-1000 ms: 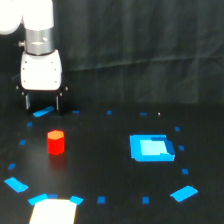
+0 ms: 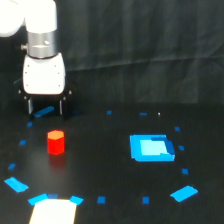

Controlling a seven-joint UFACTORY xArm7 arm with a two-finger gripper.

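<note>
A red block [image 2: 56, 143] rests on the black table in the left half of the camera view. Behind and above it hangs my white gripper [image 2: 46, 104], pointing down with its dark fingers spread apart. Nothing shows between them, and a gap separates them from the block. To the right lies a blue-bordered square [image 2: 133, 147] with a pale centre.
A cream-coloured square [image 2: 53, 213] is cut off by the bottom edge. Strips of blue tape [image 2: 184, 193] and small blue marks dot the table. Between the block and the blue-bordered square the surface is clear.
My gripper has shifted a little to the right and lower in the view. The red block and the blue-bordered square stay in place.
</note>
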